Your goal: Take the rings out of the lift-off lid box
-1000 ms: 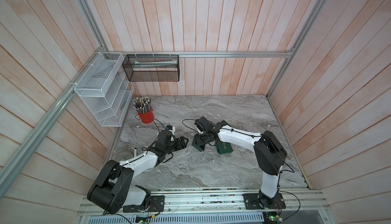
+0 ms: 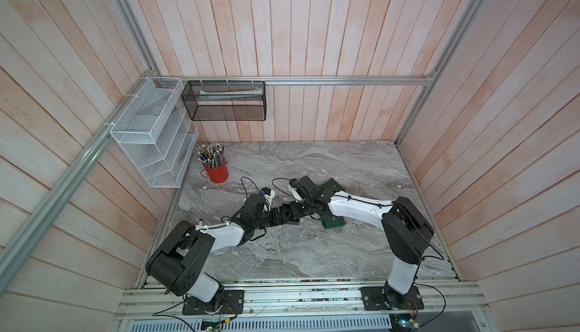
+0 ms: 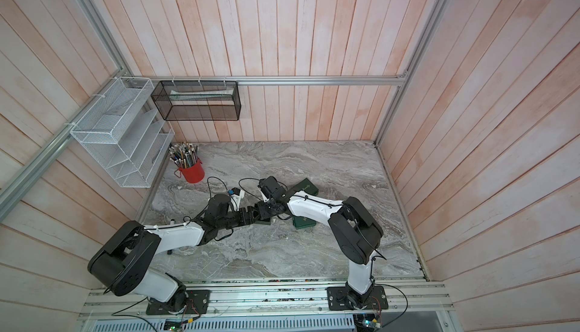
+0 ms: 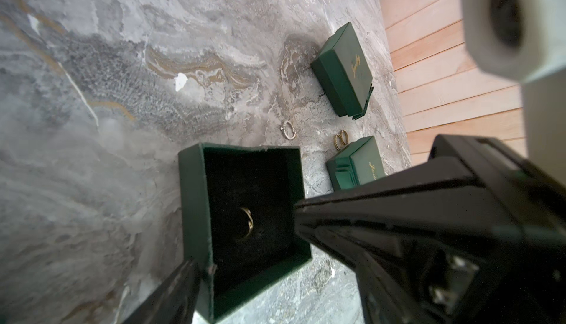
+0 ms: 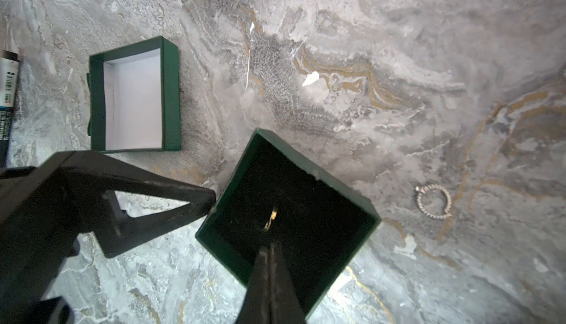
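An open green box [image 4: 194, 218] with a black lining holds a gold ring [image 4: 247, 223]. My left gripper [image 2: 276, 216] is at this box, with its fingers apart in the left wrist view, low around the near side. My right gripper is over the same box, its tips together below the ring, nothing visible between them. A silver ring [image 5: 433, 202] lies on the marble outside the box, and more gold rings [image 4: 340, 139] lie beside a closed green box.
Two closed green boxes [image 4: 345, 70] lie farther off, one nearer [image 4: 365, 164]. An upturned green lid [image 5: 171, 94] and a marker [image 5: 8, 88] lie on the marble. A red brush cup [image 2: 216, 173] stands at back left. The front of the worktop is clear.
My left gripper has moved rightward to the open box, meeting the right gripper, and now hides much of the box in the top left view. My right arm has shifted slightly.
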